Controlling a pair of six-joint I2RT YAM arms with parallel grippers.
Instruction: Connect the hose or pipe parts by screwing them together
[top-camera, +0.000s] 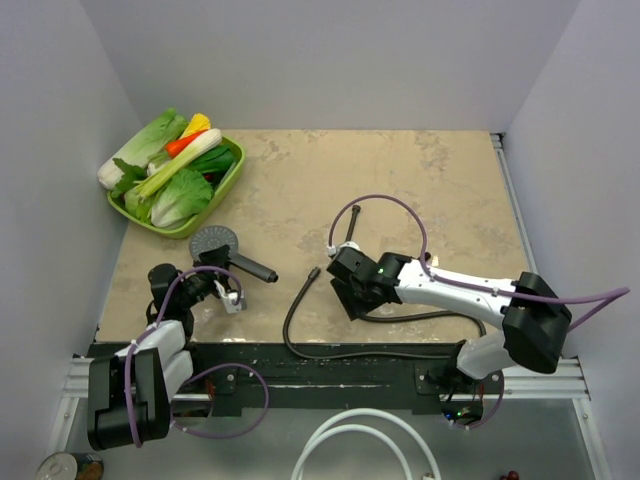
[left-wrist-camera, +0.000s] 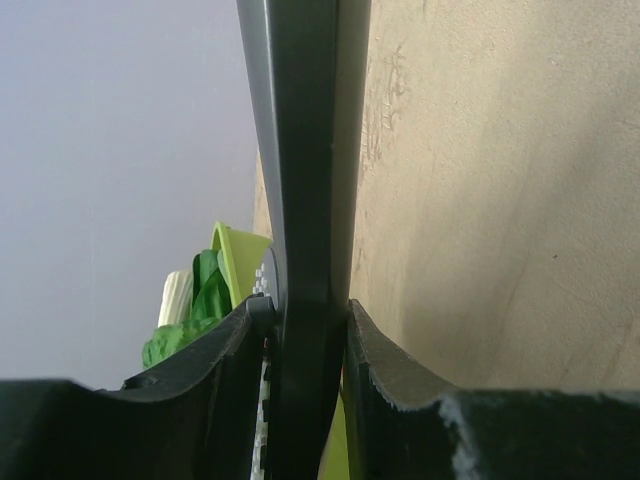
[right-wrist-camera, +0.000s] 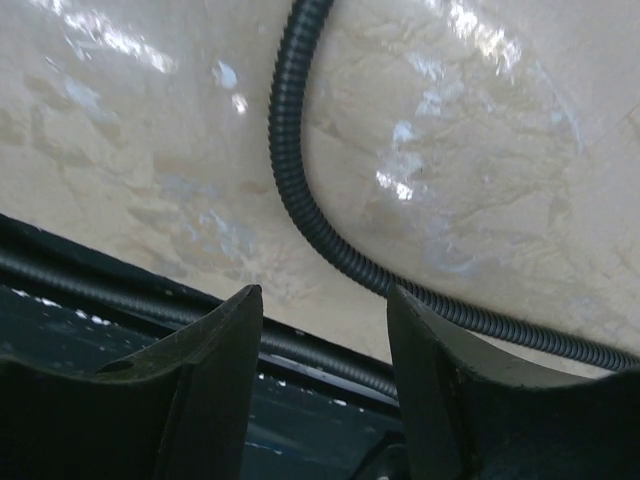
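Observation:
On the table's left, my left gripper (top-camera: 215, 266) is at the dark shower head (top-camera: 255, 267) with its round face; in the left wrist view the dark handle (left-wrist-camera: 305, 150) lies between its fingers, though whether they grip it is unclear. Black ribbed hose (top-camera: 400, 318) curves across the right of the table, one end near the middle, another fitting pointing to the back. My right gripper (top-camera: 348, 300) hangs over it, open and empty; in the right wrist view a bend of hose (right-wrist-camera: 300, 200) lies just beyond its fingers.
A green basket (top-camera: 222, 195) of vegetables fills the back left. The back middle and right of the table (top-camera: 420, 170) are clear. A dark front edge and side walls bound the area; white tubing (top-camera: 370, 415) lies beyond the front edge.

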